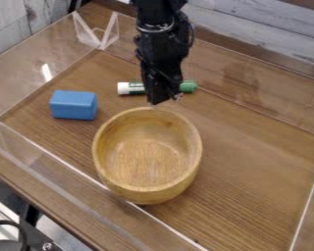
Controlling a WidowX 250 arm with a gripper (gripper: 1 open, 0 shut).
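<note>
My gripper (161, 90) hangs over the table at the upper middle, just behind the wooden bowl (146, 157) and in front of a green and white cylindrical object (132, 88). It appears shut, with nothing visible between its fingers. The bowl is empty. A blue block (74, 105) lies to the left of the bowl.
The wooden table (245, 167) is clear to the right of the bowl. Pale walls or edges border it at the left, back and right. A black cable (16, 227) lies at the lower left.
</note>
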